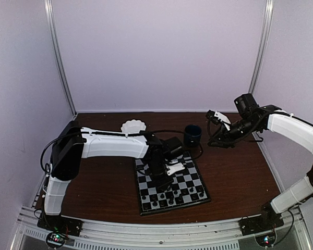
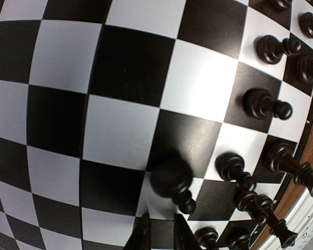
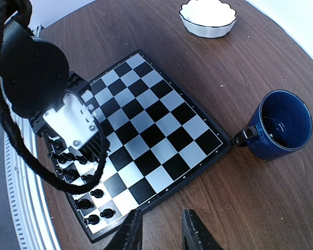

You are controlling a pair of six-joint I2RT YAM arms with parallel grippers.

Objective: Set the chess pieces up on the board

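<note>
My left gripper is over the near part of the chess board (image 2: 128, 65), its fingers partly closed. At its tips a blurred dark chess piece (image 2: 171, 178) is tilted, its broad round end toward the camera; the exact contact is hard to see. Black pawns (image 2: 260, 104) stand on squares along the near side. Other black pieces, among them a taller one (image 2: 281, 156), crowd the edge, some seemingly overlapping. In the top view the left arm hides part of the board. My right gripper hangs beyond the board's right side, fingers apart and empty.
A blue mug (image 3: 281, 125) stands by the far right corner of the board, its handle close to the frame. Farther back is a white fluted bowl (image 3: 207, 18). The far squares are bare, and the brown table (image 3: 250, 208) is clear to the right.
</note>
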